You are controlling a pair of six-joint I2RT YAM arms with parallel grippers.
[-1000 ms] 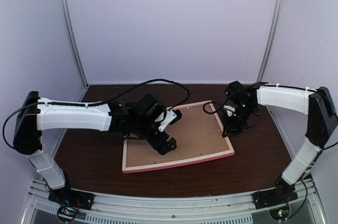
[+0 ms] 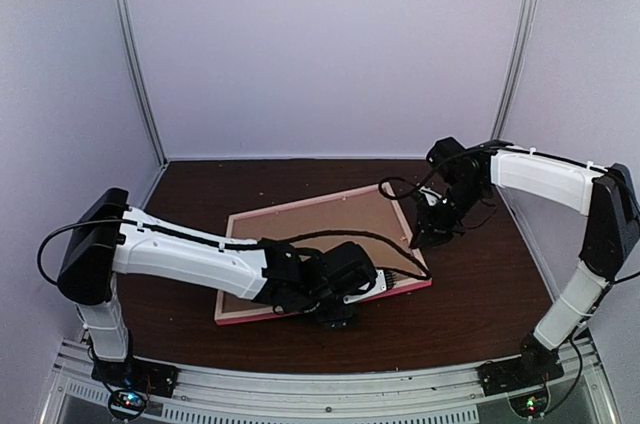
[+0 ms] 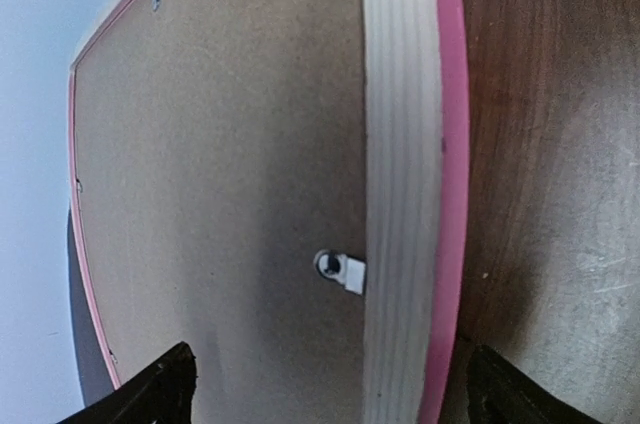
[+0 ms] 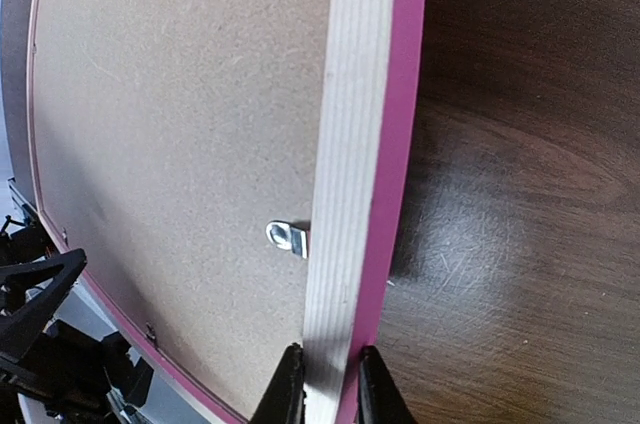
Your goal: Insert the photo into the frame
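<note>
The picture frame (image 2: 325, 224) lies back side up on the dark table, its brown backing board (image 3: 230, 144) inside pale wooden rails with a pink outer edge. No separate photo shows. My left gripper stands open at the near rail (image 3: 405, 174), one finger (image 3: 165, 384) over the board and the other beyond the pink edge. At the right rail (image 4: 350, 164), my right gripper has a finger close on each side of the wood; whether they press on it is unclear. A small metal clip (image 4: 288, 237) sits on the board beside that rail.
Another metal clip (image 3: 341, 271) lies by the near rail. The left arm (image 2: 190, 249) spans the frame's left part and hides some of it. Bare table (image 2: 470, 314) shows at the right and along the front.
My left gripper has swung from over the board toward the frame's near edge. The frame has shifted slightly left and away, and my right gripper has moved the same way.
</note>
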